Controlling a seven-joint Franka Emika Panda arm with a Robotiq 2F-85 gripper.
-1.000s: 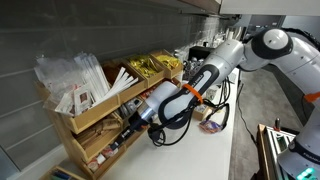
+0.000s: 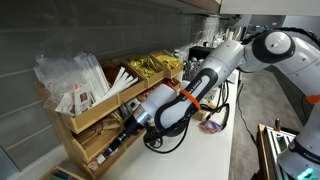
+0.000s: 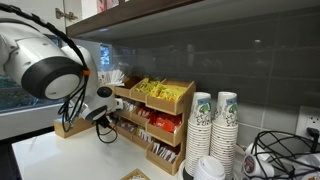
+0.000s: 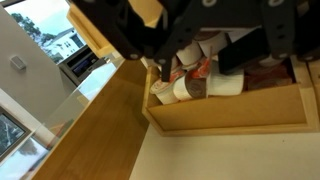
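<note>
In the wrist view, small single-serve cups sit in a wooden bin. One white cup lies near the front, and another pale cup stands at the left. Above them the dark, blurred fingers of my gripper reach in from the top, apart, with cups showing in the gap behind. Nothing clearly appears held. In exterior view 1, the white arm reaches to the lower compartments of the wooden shelf, its fingertips too small and dark to make out.
Stir sticks and packets in white wrappers stand above the shelf's left part. Yellow packets fill the upper bins. Paper cup stacks rise at the right. The white counter before the shelf is largely clear.
The arm's wrist and its cable loop have shifted slightly left and down near the shelf. The shelf and its contents look the same.
</note>
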